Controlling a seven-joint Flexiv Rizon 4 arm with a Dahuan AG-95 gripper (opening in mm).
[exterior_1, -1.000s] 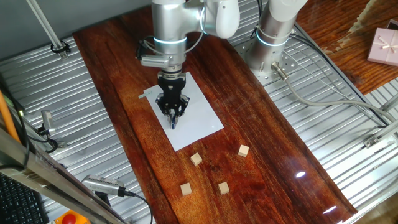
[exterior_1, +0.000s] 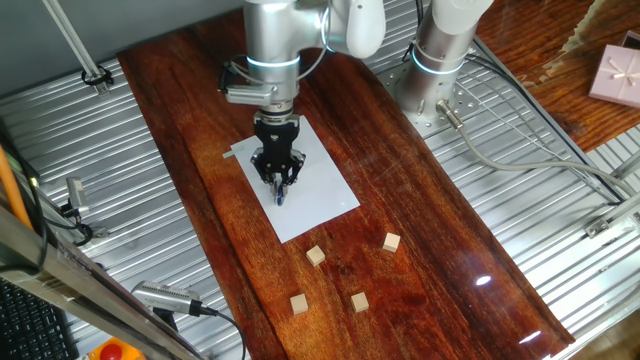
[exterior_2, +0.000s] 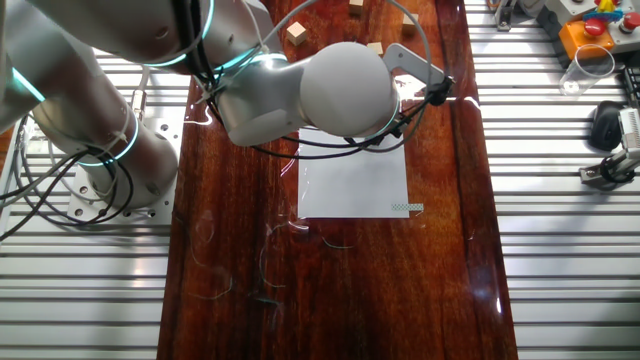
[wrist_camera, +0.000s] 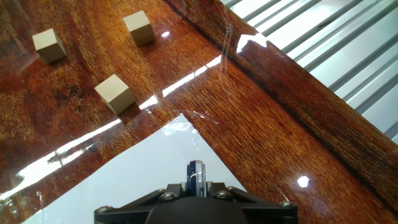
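My gripper (exterior_1: 279, 197) points down over the left part of a white sheet of paper (exterior_1: 325, 195). In the wrist view its dark, silvery fingertips (wrist_camera: 192, 177) are together, and no separate object can be made out between them. Whether the tips touch the paper, I cannot tell. Several small wooden cubes lie loose on the table beyond the sheet, among them a near cube (exterior_1: 316, 256), a right cube (exterior_1: 391, 242), a left cube (exterior_1: 299, 303) and a far cube (exterior_1: 360, 302). Exterior view 2 has the gripper mostly hidden behind the arm.
The glossy brown table (exterior_1: 440, 250) has bare room around the cubes and right of the paper. A small patterned strip (exterior_2: 407, 207) lies at one corner of the sheet. Slatted metal (exterior_1: 120, 170) borders the table. Outside it stands a camera (exterior_1: 166, 298) with a cable.
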